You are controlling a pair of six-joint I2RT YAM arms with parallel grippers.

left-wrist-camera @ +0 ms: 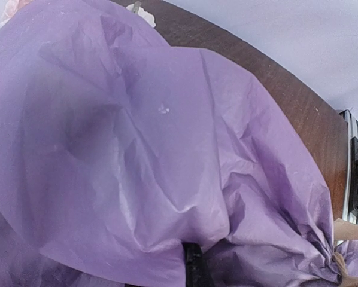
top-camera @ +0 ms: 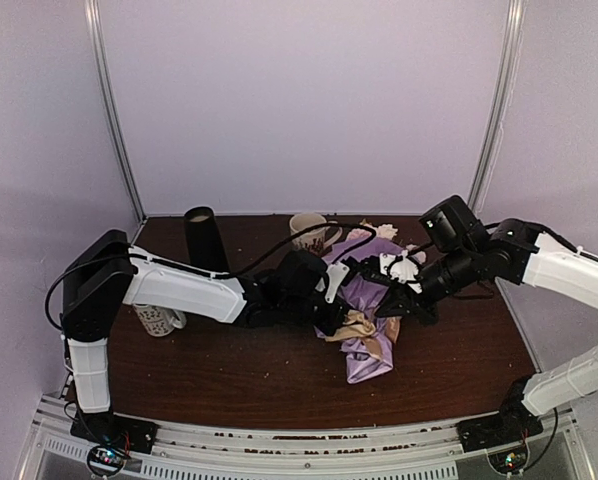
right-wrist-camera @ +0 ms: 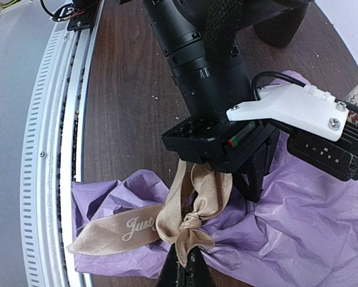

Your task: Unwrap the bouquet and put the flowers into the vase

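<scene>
The flower bouquet lies on the table in purple wrapping paper (top-camera: 369, 290), its pale blossoms (top-camera: 387, 231) at the back. A beige ribbon (right-wrist-camera: 122, 230) is knotted around its narrow end. My right gripper is shut on the ribbon, just below the knot. My left gripper (top-camera: 341, 318) is shut at the bouquet's left side. In the left wrist view a black fingertip (left-wrist-camera: 194, 263) lies against the paper, which fills most of that view; nothing shows gripped there. The tall dark vase (top-camera: 205, 242) stands upright at the back left, apart from both grippers.
A white patterned mug (top-camera: 307, 232) stands behind the bouquet, and another mug (top-camera: 159, 320) sits under the left arm. Both grippers are close together over the wrapping. The front left of the table (top-camera: 219, 380) is bare.
</scene>
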